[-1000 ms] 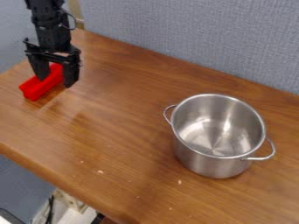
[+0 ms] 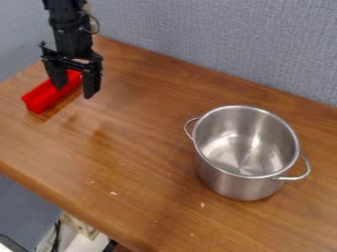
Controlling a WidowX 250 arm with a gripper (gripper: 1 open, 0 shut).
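A red oblong block (image 2: 46, 95) lies flat at the left side of the wooden table (image 2: 145, 167). My black gripper (image 2: 71, 84) hangs over it from the top left, open, with its fingers pointing down either side of the block's upper end. Whether the fingers touch it is too small to tell.
A large steel pot (image 2: 247, 153) with two side handles stands on the right half of the table. The middle of the table is clear. A grey wall (image 2: 237, 39) runs along the back, and the table's edge with some cables shows at the bottom left.
My gripper has shifted a little to the right along the block, toward its upper end. The block and pot look unmoved.
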